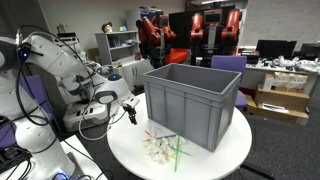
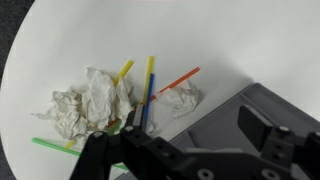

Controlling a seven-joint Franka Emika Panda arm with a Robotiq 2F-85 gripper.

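Note:
Crumpled white papers (image 2: 100,98) and thin coloured straws or sticks lie together on the round white table. Among them are a blue stick (image 2: 149,75), an orange-red stick (image 2: 178,81) and a green stick (image 2: 55,147). One separate crumpled paper (image 2: 181,98) rests at the red stick's end. In the exterior view the pile (image 1: 160,149) sits in front of the grey bin (image 1: 188,108). My gripper (image 1: 131,112) hangs above the table, left of the bin and apart from the pile. Its fingers stand spread in the wrist view, nothing held between them.
The bin's tall wall (image 2: 235,125) stands close on the right in the wrist view. Bare white table (image 1: 120,145) lies left of the pile. Cardboard boxes (image 1: 280,100) and a purple chair (image 1: 228,63) are far behind.

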